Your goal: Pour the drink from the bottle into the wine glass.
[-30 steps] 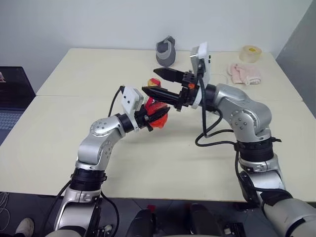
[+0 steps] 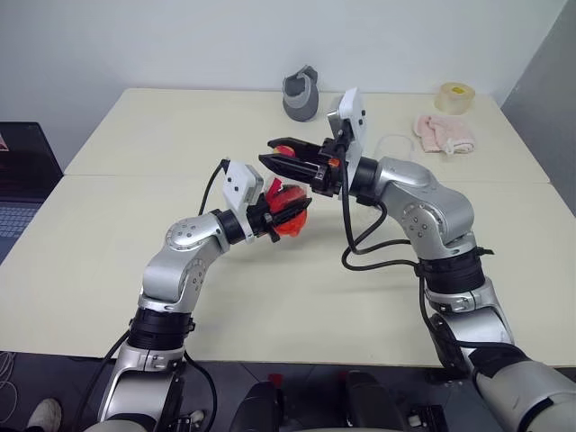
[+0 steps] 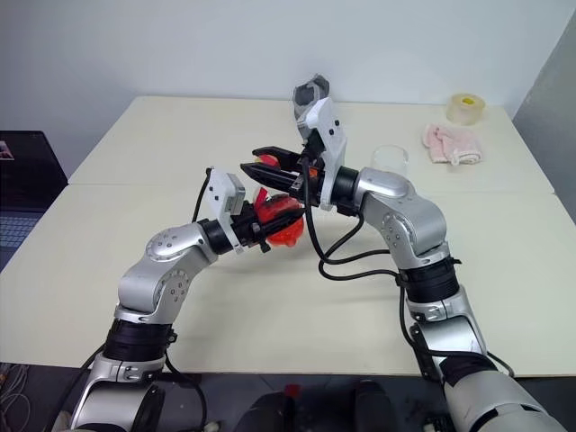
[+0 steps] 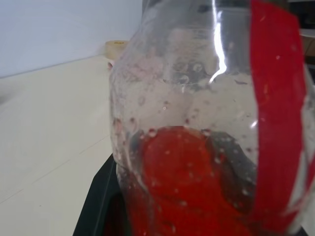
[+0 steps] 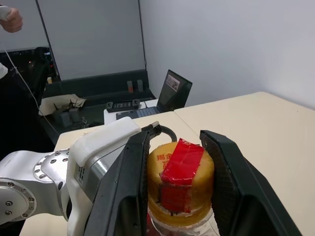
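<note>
A clear bottle point(image 4: 187, 98) with red drink inside and a red tape strip down its side stands upright, held by my left gripper point(image 2: 290, 212), which is shut around its body. On top sits the yellow cap point(image 5: 181, 184), crossed by red tape. My right gripper has its two black fingers against either side of this cap, shut on it. The clear wine glass point(image 3: 390, 159) is on the table behind the right arm, partly hidden.
A grey object point(image 2: 301, 94) stands at the back of the table. A tape roll point(image 2: 454, 98) and a pink cloth point(image 2: 444, 134) lie at the back right. At the far left is a laptop point(image 2: 25, 180). The table's left side is otherwise clear.
My right gripper has moved left onto the cap, and its wide-apart fingers have closed on it. The left gripper and the bottle have barely moved.
</note>
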